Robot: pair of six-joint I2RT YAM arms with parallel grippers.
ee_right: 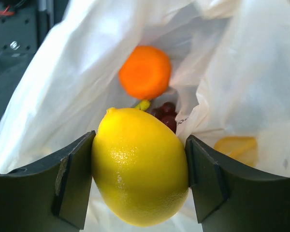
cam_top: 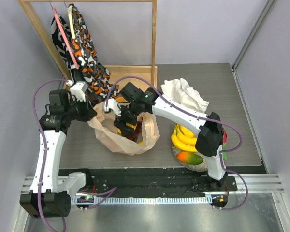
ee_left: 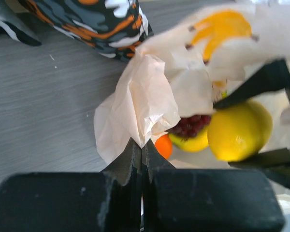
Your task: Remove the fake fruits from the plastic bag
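Observation:
The translucent plastic bag (cam_top: 108,137) stands wide-mouthed on the table in the top view. Its left rim (ee_left: 147,96) is pinched in my left gripper, shut on the thin plastic. At the bag's mouth, my right gripper has a pad on either side of a rounded yellow fruit (ee_right: 140,176), which looks like a lemon. Deeper in the bag lie an orange (ee_right: 145,72) and dark red grapes (ee_right: 166,116). A yellow-green fruit (ee_left: 192,142) shows below the grapes in the left wrist view. The arm hides part of the bag from above.
A round plate (cam_top: 201,167) at right holds bananas (cam_top: 184,137) and a mango (cam_top: 188,158), partly under the right arm. Behind it lies a white cloth (cam_top: 186,95). A wooden rack (cam_top: 154,43) with patterned clothes (cam_top: 92,58) stands close behind the bag.

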